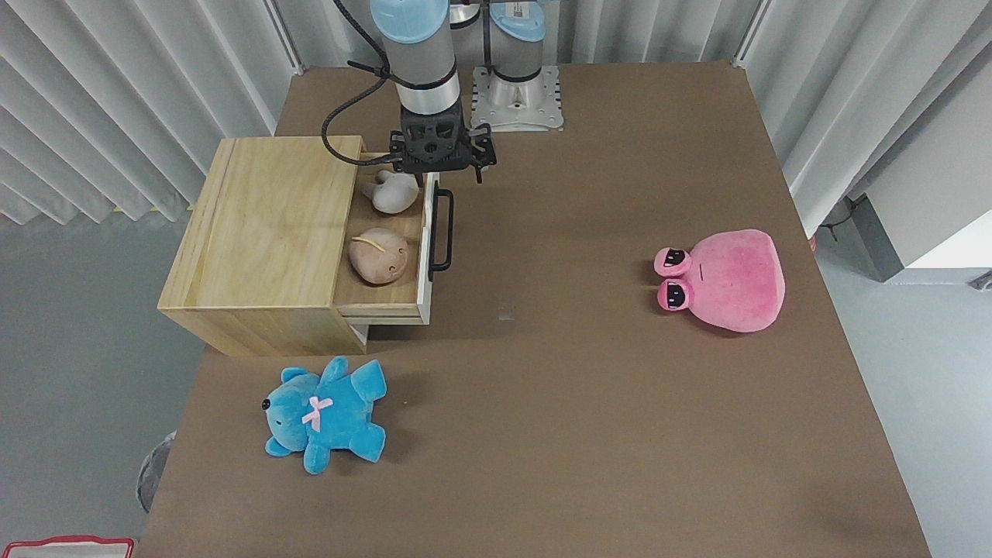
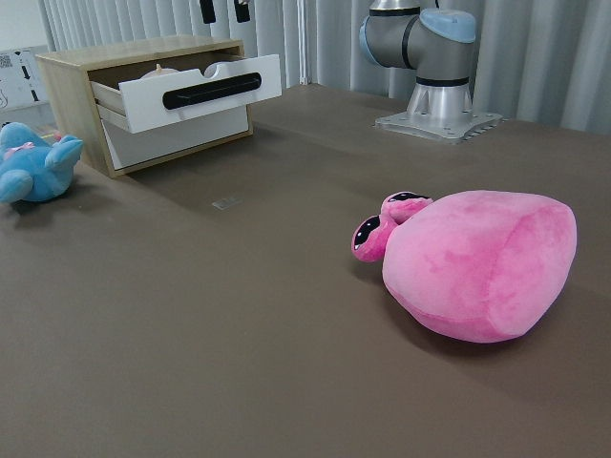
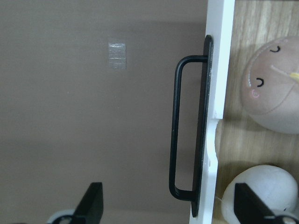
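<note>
A wooden cabinet has its drawer pulled out, with a black handle. Inside lie a pinkish round plush with closed-eye face and a white plush. The black gripper hangs over the back end of the drawer, open, its fingers straddling the drawer front in the wrist view, nothing visibly held.
A blue teddy bear lies in front of the cabinet. A pink plush with big eyes lies on the right of the brown table. The middle of the table is clear.
</note>
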